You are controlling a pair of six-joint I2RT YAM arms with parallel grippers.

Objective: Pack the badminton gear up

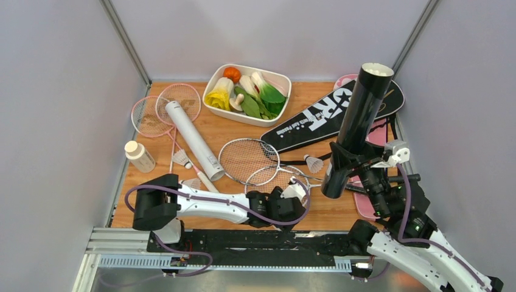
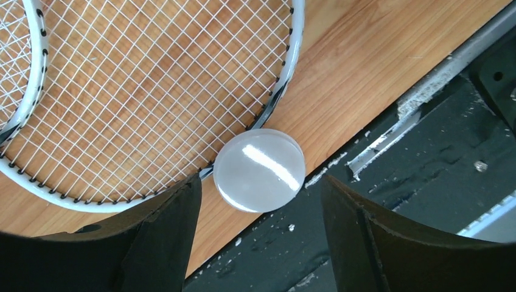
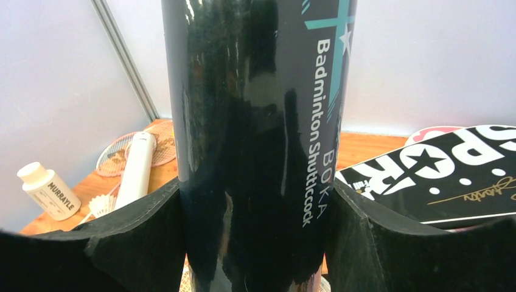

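A black shuttlecock tube (image 1: 364,103) (image 3: 255,121) stands upright in the air at the right, my right gripper shut around it. In the left wrist view, my left gripper is open over a round white cap (image 2: 258,170) at the front table edge, beside a racket (image 2: 152,91). The top view shows white rackets (image 1: 249,158), pink rackets (image 1: 146,115), shuttlecocks (image 1: 314,163), a white tube (image 1: 195,140) and a black racket bag (image 1: 304,121) over a pink one (image 1: 365,207).
A tub of vegetables (image 1: 255,118) stands at the back. A white bottle (image 1: 139,158) is at the left. Bare wood lies between the white tube and the tub.
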